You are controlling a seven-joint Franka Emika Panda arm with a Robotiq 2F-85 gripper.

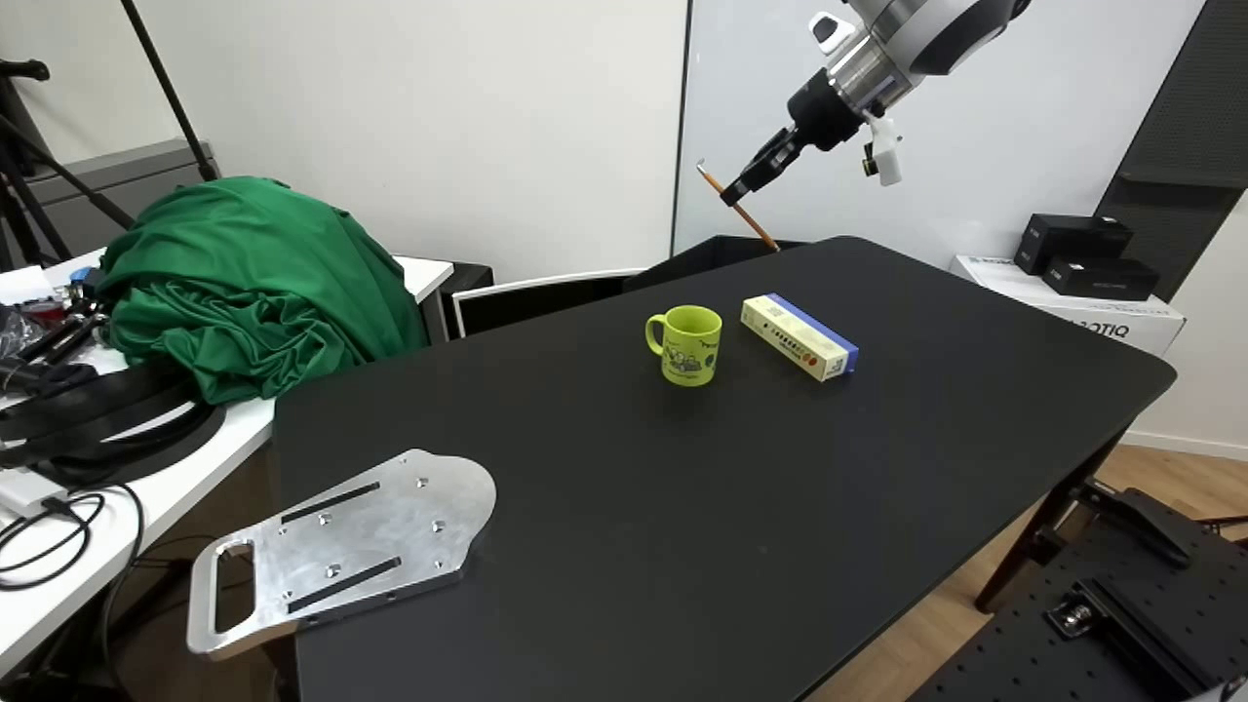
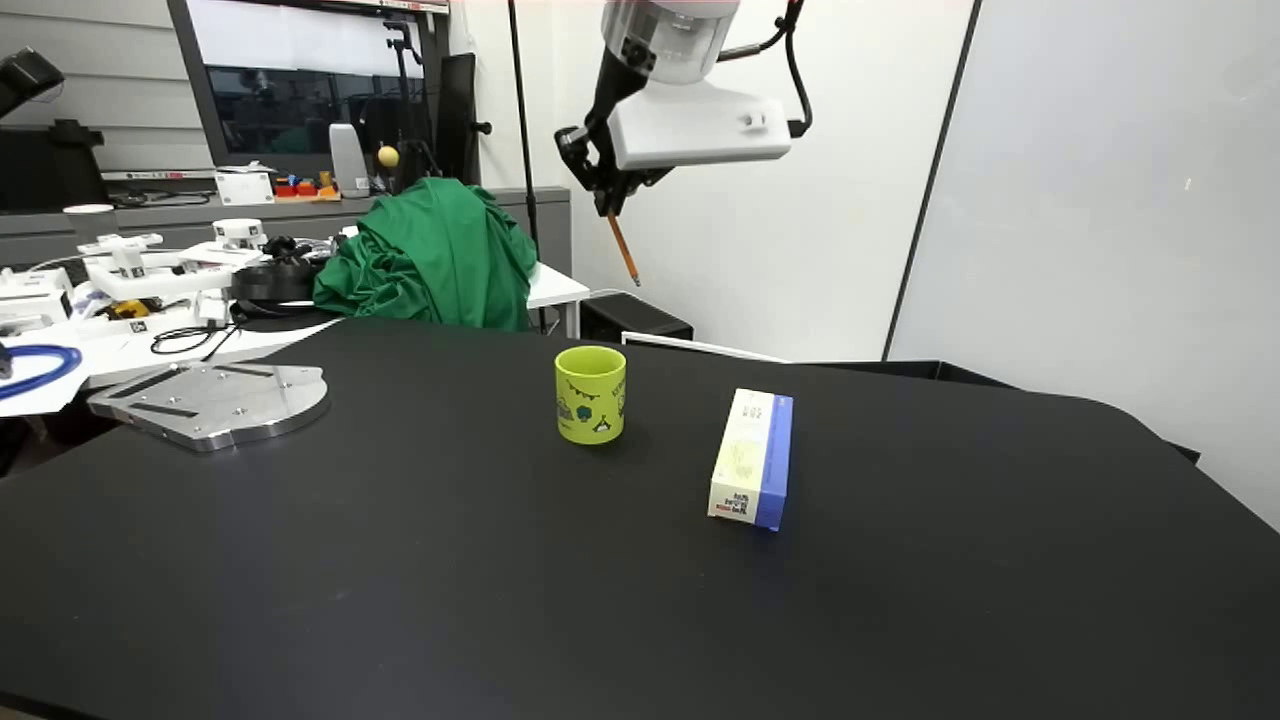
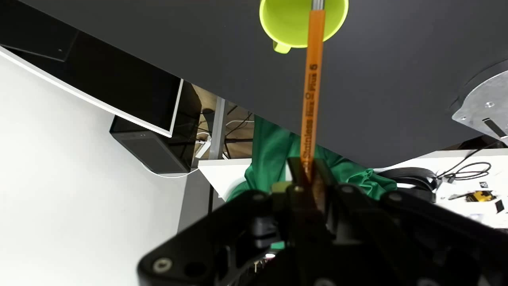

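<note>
High above the far side of the table, my gripper is shut on a thin orange stick with lettering along it. The stick slants in exterior view 1, one end on each side of the fingers. In the wrist view the orange stick runs up from between the fingers, its silvery end passing in front of the cup's opening. A lime-green cup stands upright on the table, lower than the gripper and to its left in exterior view 1. Beside it lies a cream and blue box.
The black table has wide clear room at its front and right. A metal plate with a handle lies at the left edge. Green cloth covers things on the white side table.
</note>
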